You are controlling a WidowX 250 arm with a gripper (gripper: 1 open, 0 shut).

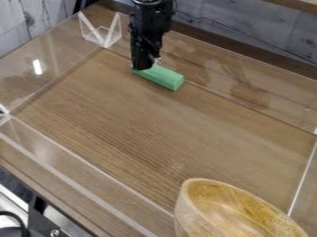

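A black robot gripper point(147, 59) reaches down from the top centre, its tips just above or at the near left end of a green rectangular block point(164, 79) lying on the wooden table point(148, 139). Whether the tips touch the block, and how far apart they are, is too small to tell.
A yellow bowl-like container point(229, 213) fills the lower right. A clear plastic object point(99, 30) stands at the back left. A wall bounds the back, cables lie off the lower-left edge, and the middle and right of the table are clear.
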